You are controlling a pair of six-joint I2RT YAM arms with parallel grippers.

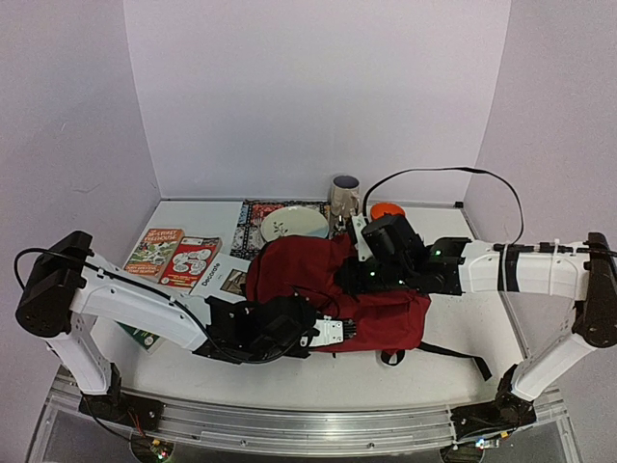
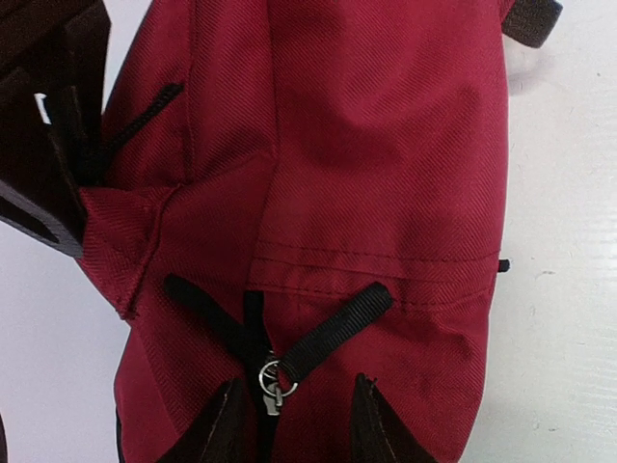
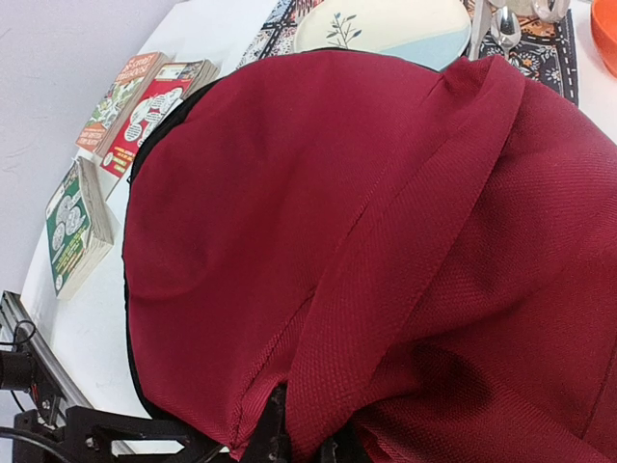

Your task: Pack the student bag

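Note:
The red student bag (image 1: 299, 262) lies on the table with its fabric bunched. A zipper with a metal slider (image 2: 275, 381) and two black pull tabs shows in the left wrist view. My left gripper is just over this zipper, its fingertips apart and nothing visible between them. My right gripper is shut on a raised fold of the bag, seen at the bottom of the right wrist view. In the left wrist view, its dark fingers (image 2: 43, 145) pinch the red cloth. The bag's inside is hidden.
Left of the bag lie an orange book (image 1: 154, 253), a red book (image 1: 191, 260), a white book (image 1: 222, 277) and a green book (image 3: 75, 230). Behind it are a plate (image 1: 293, 222), cutlery (image 3: 506, 29), a mug (image 1: 344, 196) and an orange bowl (image 1: 387, 209). The front table strip is clear.

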